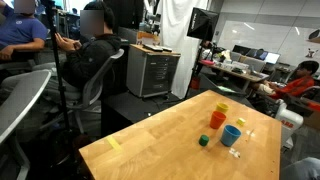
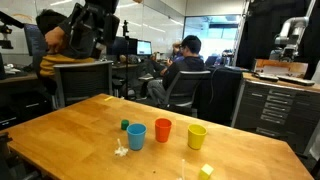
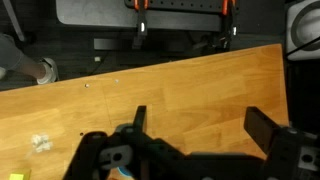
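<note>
My gripper stands open over the wooden table, with bare wood between its fingers. A blue cup [image 2: 136, 130], a red cup [image 2: 165, 131] and a yellow cup [image 2: 197, 136] stand apart on the tabletop. Left of the blue cup is a small green object [image 2: 125, 125], and a white piece [image 2: 121, 147] lies in front of it. Nearer the camera sits a yellow block [image 2: 205, 172]. In the wrist view, a blue edge [image 3: 124, 128] shows behind the left finger, mostly hidden; the white piece [image 3: 41, 143] lies at the left.
The table [image 1: 145, 153] has wide free room in its left half in exterior view 1. Office chairs [image 1: 92, 92] and seated people are beyond its edge. A dark cabinet [image 2: 270, 108] stands behind it. A metal frame [image 3: 200, 14] crosses the wrist view's top.
</note>
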